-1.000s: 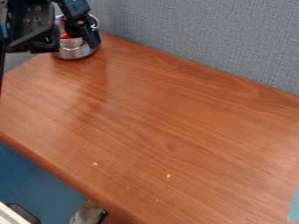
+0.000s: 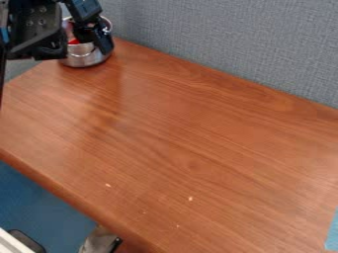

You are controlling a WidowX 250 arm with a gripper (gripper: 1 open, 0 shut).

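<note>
My black gripper (image 2: 87, 38) is at the top left, over and partly in front of a metal pot (image 2: 85, 58) that stands on the far left corner of the wooden table (image 2: 185, 148). A small red item shows inside the pot, mostly hidden by the gripper. Whether the fingers are open or shut on something cannot be made out.
The rest of the tabletop is bare apart from small pale specks. A grey fabric partition (image 2: 231, 44) runs along the back. Blue floor (image 2: 40, 198) lies beyond the front left edge, with partly visible objects at the bottom left.
</note>
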